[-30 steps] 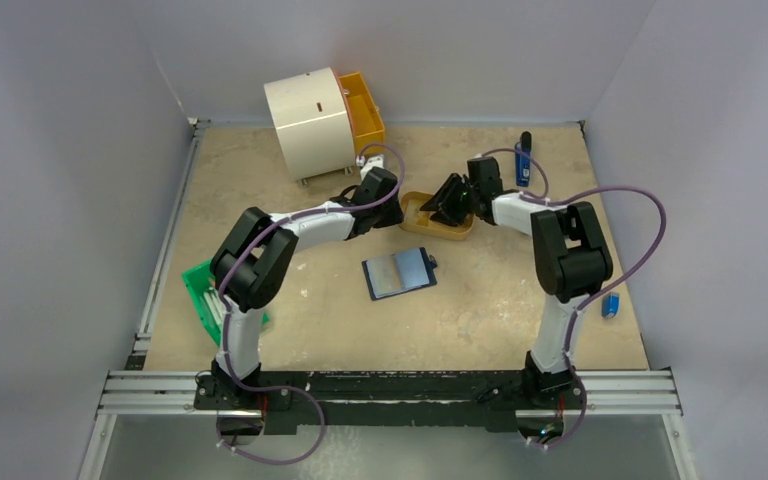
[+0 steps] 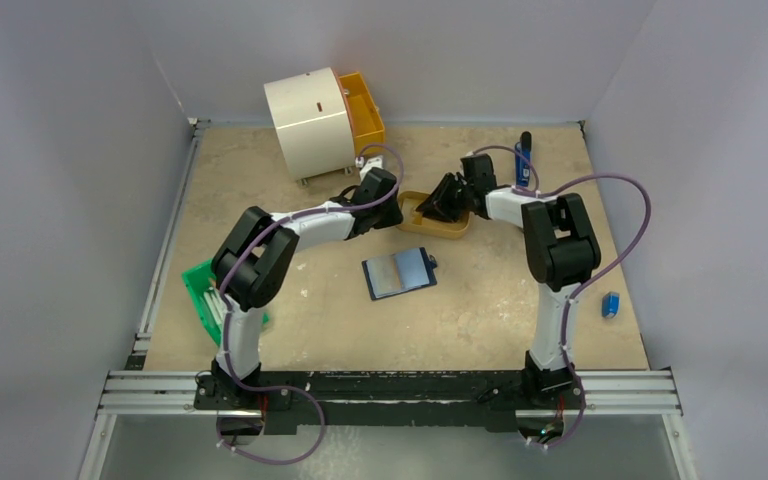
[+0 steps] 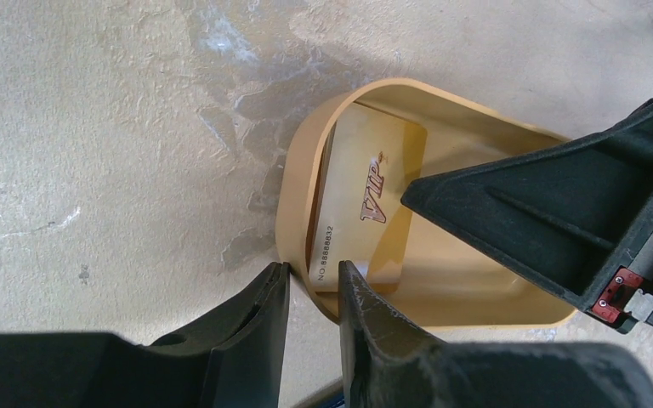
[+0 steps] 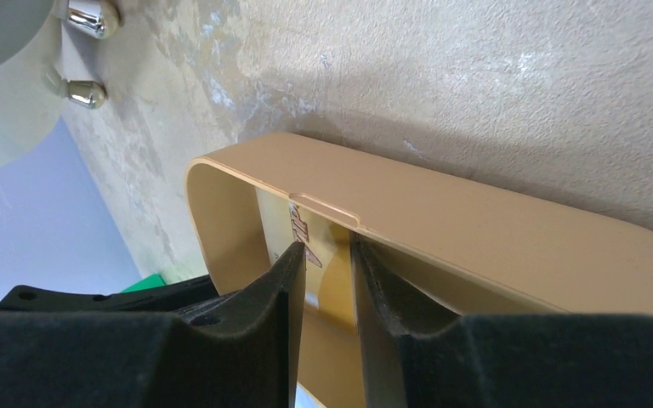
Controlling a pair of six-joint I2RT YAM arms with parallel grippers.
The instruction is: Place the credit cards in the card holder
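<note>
A gold VIP card [image 3: 366, 183] leans at one end of the tan tray [image 3: 476, 319], with edges of other cards seeming to show behind it. Astride that end wall, my left gripper is open, one finger outside the rim and the other inside. My right gripper is open inside the tray, its fingertips in front of the card's face; whether they touch it I cannot tell. In the top view, the card holder [image 2: 400, 273] lies spread on the table with clear sleeves, just in front of the tray.
The white cylindrical box [image 2: 310, 125] with an orange drawer stands behind my left arm. A green basket [image 2: 198, 285] is at the left. Blue items [image 2: 523, 162] lie at the back right, and a small blue box [image 2: 610, 304] near the right edge. Table front centre is clear.
My right gripper and arm have shifted a little left, and the tray has slid slightly left toward my left gripper. The left arm looks still; the card holder has not moved.
</note>
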